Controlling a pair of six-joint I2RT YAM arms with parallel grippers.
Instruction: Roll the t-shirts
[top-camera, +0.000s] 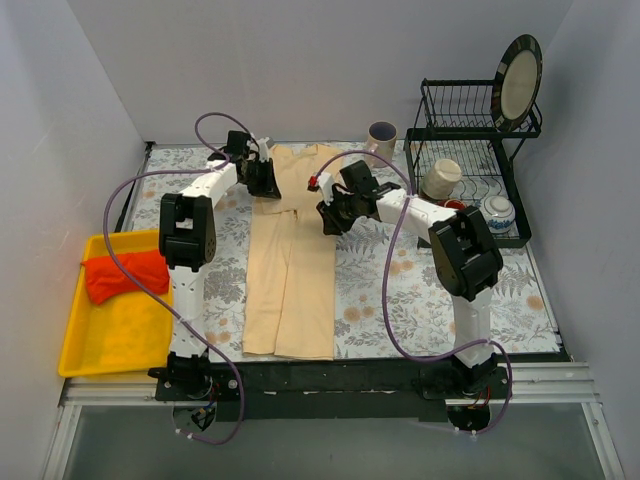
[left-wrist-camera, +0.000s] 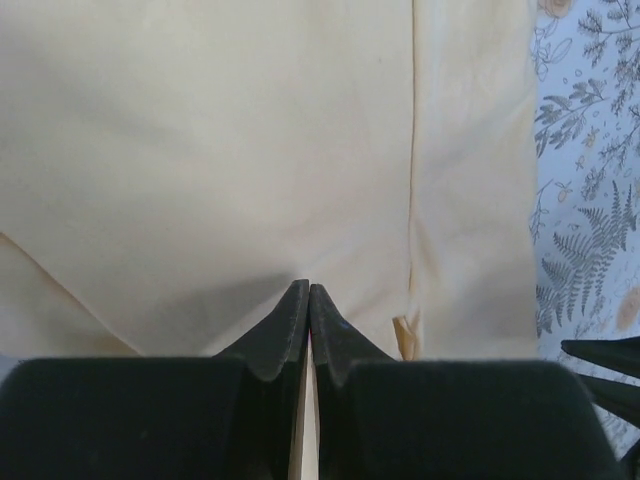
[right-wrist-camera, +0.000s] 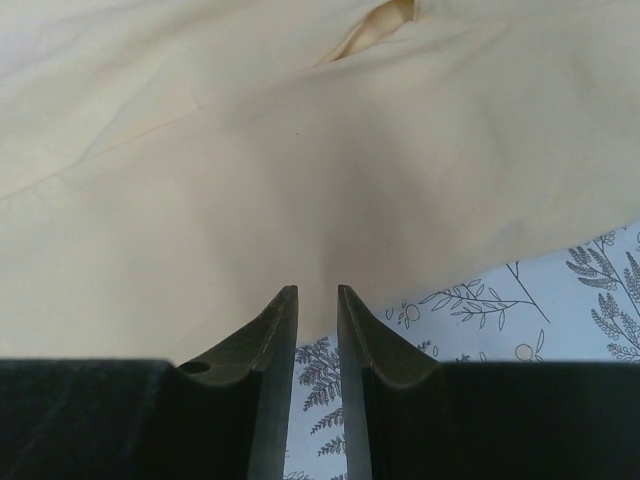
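Note:
The cream t-shirt (top-camera: 305, 290) lies lengthwise on the patterned table, its side parts folded inward so that an edge runs down its middle. Over its upper left part is my left gripper (top-camera: 268, 192); in the left wrist view its fingertips (left-wrist-camera: 300, 300) meet, shut, with nothing showing between them. My right gripper (top-camera: 328, 230) hovers at or just over the shirt's right edge. In the right wrist view its fingers (right-wrist-camera: 282, 315) stand a narrow gap apart, and only shirt and patterned tablecloth show behind that gap. Whether either gripper touches the fabric cannot be made out.
A yellow bin (top-camera: 120, 340) holding a red cloth (top-camera: 135, 272) stands at the left. At the back right is a black dish rack (top-camera: 470, 180) with crockery, with a mug (top-camera: 380, 140) beside it. Table to the right of the shirt is clear near the front.

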